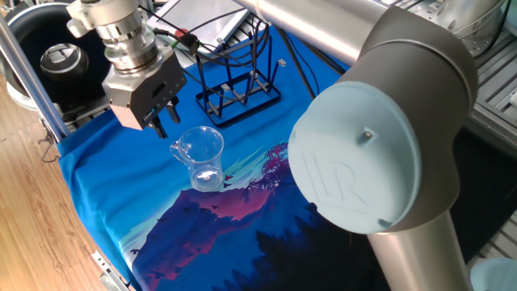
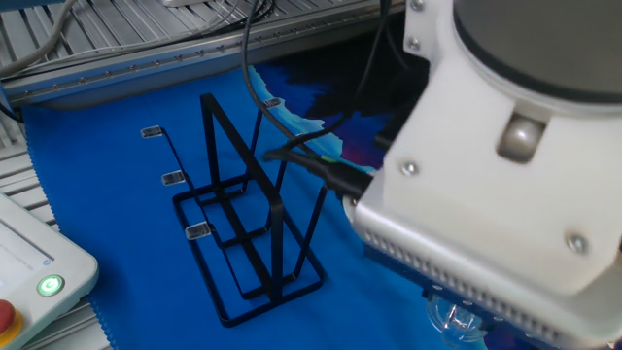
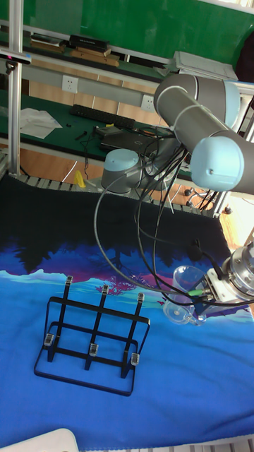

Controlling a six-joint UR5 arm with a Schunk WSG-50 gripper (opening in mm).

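A clear glass beaker with a handle stands upright on the blue printed cloth. My gripper hangs above the cloth, up and to the left of the beaker in exterior view 1. Its two dark fingers are apart, with nothing between them. In exterior view 2 the arm's white wrist housing hides the fingers, and only part of the beaker shows below it. Exterior view 3 shows the beaker close by the wrist, partly behind cables.
A black wire rack with upright prongs stands on the cloth behind the beaker. Loose cables from the wrist hang over it. A dark bin is beyond the cloth at left. Bare cloth lies around the rack.
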